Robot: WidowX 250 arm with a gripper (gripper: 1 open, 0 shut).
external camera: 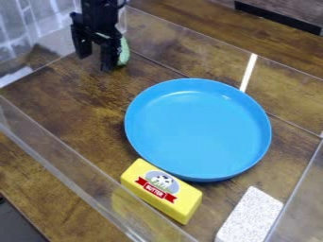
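My black gripper [96,49] is at the upper left, open, low over the wooden surface. A light green object [121,55] sits just behind and to the right of its fingers, partly hidden by them; whether they touch it I cannot tell.
A large blue plate [197,130] fills the middle right. A yellow butter box [161,191] lies below it, and a white speckled block [248,216] at the bottom right. Clear walls edge the workspace. The left middle of the wood [63,123] is clear.
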